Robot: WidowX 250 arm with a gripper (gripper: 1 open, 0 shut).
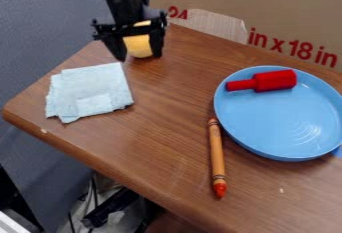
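My black gripper (134, 43) hangs low at the back left of the wooden table, its fingers spread on either side of a yellow object (139, 45), which they partly hide; whether they touch it I cannot tell. A folded pale cloth (88, 92) lies in front of it, to the left. An orange crayon (217, 162) lies to the right, front. A red cylindrical object (274, 80) rests in a blue plate (283, 127).
A cardboard box (281, 22) stands along the back. The middle of the table (154, 152) and its front are otherwise clear. The table's left edge drops to the floor.
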